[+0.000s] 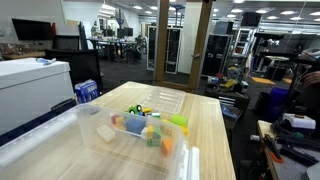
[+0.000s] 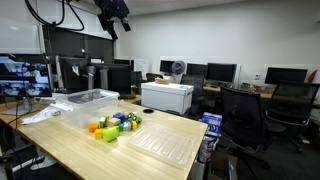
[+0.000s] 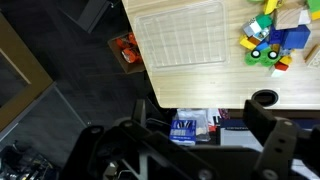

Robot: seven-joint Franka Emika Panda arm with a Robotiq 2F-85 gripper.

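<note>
High above the table, my gripper (image 2: 119, 28) hangs with its fingers spread apart. In the wrist view the gripper is open, and nothing is held between the fingers. Below lies a pale, shallow rectangular tray or lid (image 3: 183, 36) on the wooden table (image 2: 95, 153). Colourful blocks and small toys (image 2: 119, 124) form a loose cluster beside it; a blue block (image 3: 296, 38) and a green block (image 2: 109, 134) stand out. A clear plastic bin (image 1: 128, 143) stands near the cluster, which shows partly through its walls.
A black round object (image 3: 265, 98) lies near the table edge. Past that edge stands a blue-and-white box (image 1: 86, 91). A white cabinet (image 2: 166, 97) is behind the table, and office chairs (image 2: 240, 118) stand around. Bare wood surrounds the tray.
</note>
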